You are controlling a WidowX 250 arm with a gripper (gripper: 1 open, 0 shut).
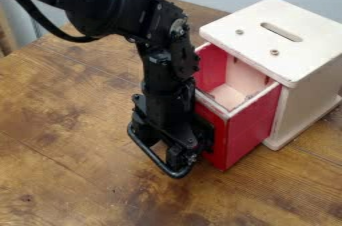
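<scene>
A black robot arm reaches down from the top left, and its gripper (pixel 181 145) is low beside the red front of an open drawer (pixel 247 130) in a pale wooden box (pixel 281 40). The gripper's body sits against or very close to the drawer's left front. Its fingertips are dark and partly hidden, so whether it is open or shut is unclear. The drawer stands pulled out toward the left, its pale interior visible and empty where it shows.
The wooden table (pixel 67 150) is bare to the left and in front. A pale wall rises behind the box.
</scene>
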